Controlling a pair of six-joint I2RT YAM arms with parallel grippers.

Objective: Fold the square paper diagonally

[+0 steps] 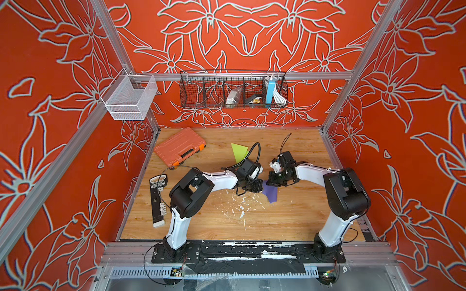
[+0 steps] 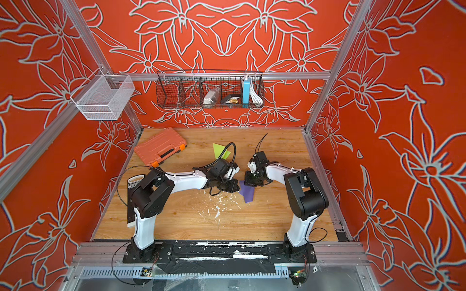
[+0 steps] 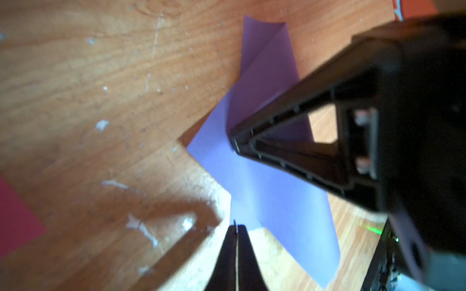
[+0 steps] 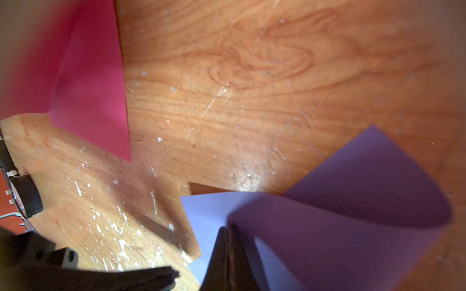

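The purple paper [image 1: 270,194] lies on the table between the grippers, bent into a loose fold with raised, curled parts. My right gripper is shut with its tips down on the paper at the fold; in the left wrist view it covers part of the sheet. My left gripper is shut, its tips at the paper's edge, with nothing clearly between them. Whether the right fingers pinch any paper cannot be told.
Red paper [image 4: 92,92] and yellow paper [image 1: 239,150] lie nearby. An orange case [image 1: 179,145] sits back left, a black long object [image 1: 156,203] at left. White scuffs mark the front middle of the tabletop.
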